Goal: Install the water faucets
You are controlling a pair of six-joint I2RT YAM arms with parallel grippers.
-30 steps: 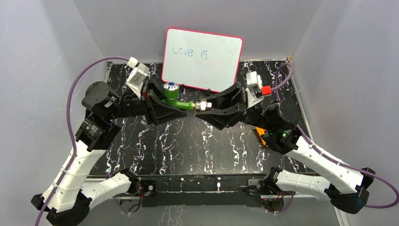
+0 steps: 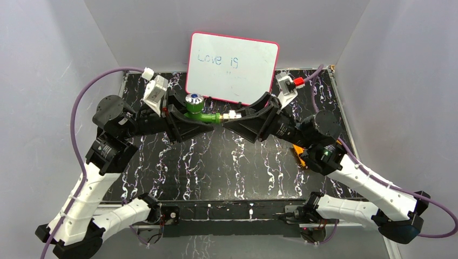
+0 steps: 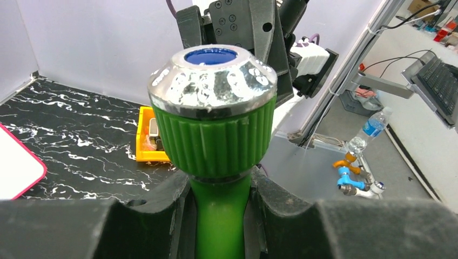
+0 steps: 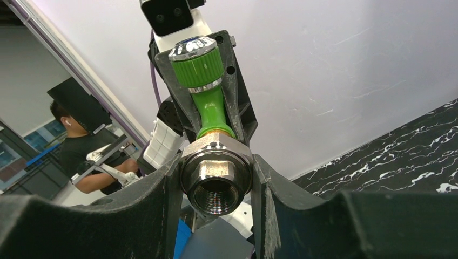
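A green faucet (image 2: 195, 106) with a chrome, blue-centred knob hangs above the table, and my left gripper (image 2: 208, 128) is shut on its green body. In the left wrist view the knob (image 3: 213, 81) stands upright over the left fingers (image 3: 148, 216). A metal hex fitting (image 4: 216, 167) sits at the faucet's end in the right wrist view, its threaded hole facing that camera. My right gripper (image 2: 231, 120) is shut on this fitting, a finger on each side. Faucet and fitting meet in line; how deep the thread goes in is hidden.
A whiteboard (image 2: 233, 67) leans at the back of the dark marbled table (image 2: 216, 172). An orange-yellow bin (image 3: 143, 141) stands at the right, partly behind the right arm. The table's middle and front are clear.
My right gripper has rolled about its own axis, its white camera mount tilting leftward, and the fitting's look has turned with it. The left arm and faucet have shifted only slightly left.
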